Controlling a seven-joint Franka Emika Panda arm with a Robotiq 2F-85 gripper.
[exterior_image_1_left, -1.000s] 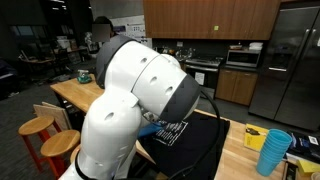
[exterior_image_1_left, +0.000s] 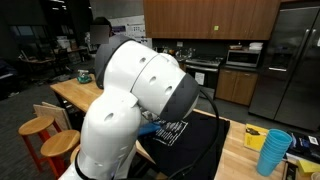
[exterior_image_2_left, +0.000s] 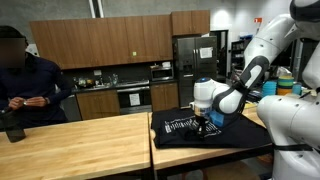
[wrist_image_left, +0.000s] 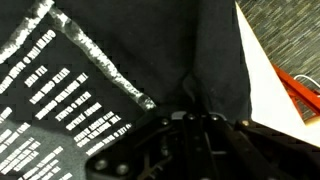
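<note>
A black cloth (exterior_image_1_left: 207, 135) with white printed stripes lies spread over the table; it also shows as dark fabric (exterior_image_2_left: 185, 156) in exterior view 2. The wrist view looks down on its printed side (wrist_image_left: 70, 95) and on a bare black part near the table edge. There my gripper is shut, its dark fingertips against a raised fold of the fabric (wrist_image_left: 215, 60). Black on black hides whether any cloth is between the fingers. My own arm covers the gripper in exterior view 1.
Blue cups (exterior_image_1_left: 273, 152) and a yellow item (exterior_image_1_left: 256, 136) stand on the table's right side. Wooden stools (exterior_image_1_left: 60, 143) are at the left. A bare wooden table (exterior_image_2_left: 75, 148) fills the left of exterior view 2, with a person (exterior_image_2_left: 35, 80) behind it.
</note>
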